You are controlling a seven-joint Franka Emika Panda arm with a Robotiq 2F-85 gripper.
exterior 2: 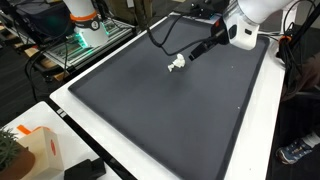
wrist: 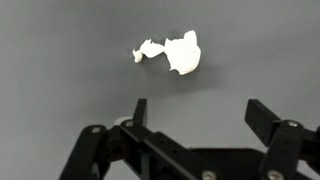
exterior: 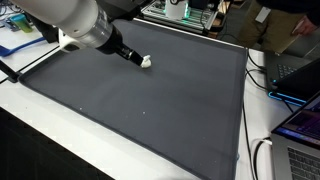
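Observation:
A small crumpled white piece [wrist: 183, 53], paper or cloth by its look, lies on the dark grey board, with a narrow twisted end [wrist: 149, 48] reaching left in the wrist view. The same white piece shows near the board's far side in exterior view 1 [exterior: 146, 62] and in exterior view 2 [exterior 2: 177, 62]. My gripper is open, its black fingers wide apart and only bare board between them. In the wrist view the white piece sits beyond the fingertips, not between them. From exterior view 1, the gripper [exterior: 138, 62] appears just beside it.
The dark board [exterior: 180, 110] is otherwise clear, with a white table edge [exterior: 150, 160] around it. Laptops [exterior: 300, 150] stand at the right in exterior view 1. A potted plant [exterior 2: 12, 152] stands at the near left in exterior view 2.

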